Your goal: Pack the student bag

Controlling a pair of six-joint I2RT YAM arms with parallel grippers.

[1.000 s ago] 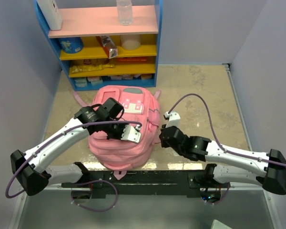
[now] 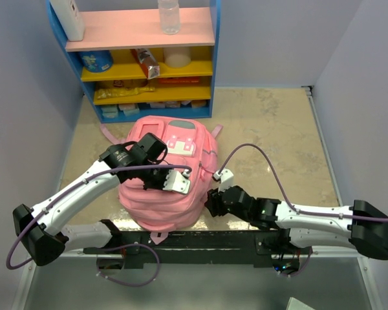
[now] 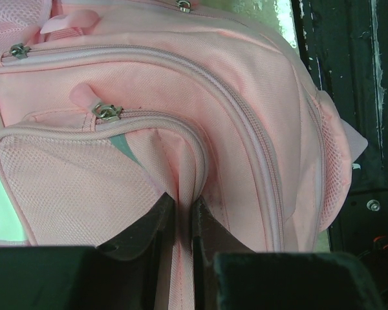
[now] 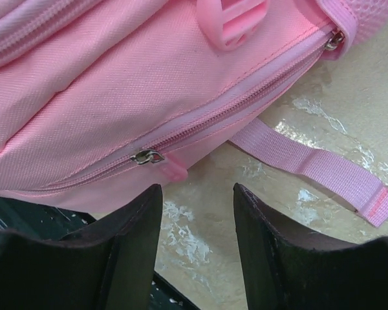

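A pink student bag [image 2: 168,210] lies on its back on the floor in front of the shelf. My left gripper is shut on a pinched fold of its front pocket, beside the pocket's zipper [image 3: 108,112]. At the bag's right side, my right gripper stands open with nothing between its fingers. Just ahead of those fingers, a zipper pull [image 4: 174,169] hangs from its metal slider [image 4: 147,156]; the side zipper shows as closed along the part in view. A loose pink strap [image 4: 310,165] rests on the floor nearby.
The blue shelf [image 2: 214,64] at the back holds a clear bottle [image 2: 169,16], a blue container [image 2: 96,60], a snack packet [image 2: 145,63] and other items. Right of the bag, the floor [image 2: 271,142] is clear. A dark rail [image 2: 194,242] borders the front.
My right gripper has come forward and left, down to the bag's lower right side. The left arm holds the same place on the pocket. The bag has barely shifted.
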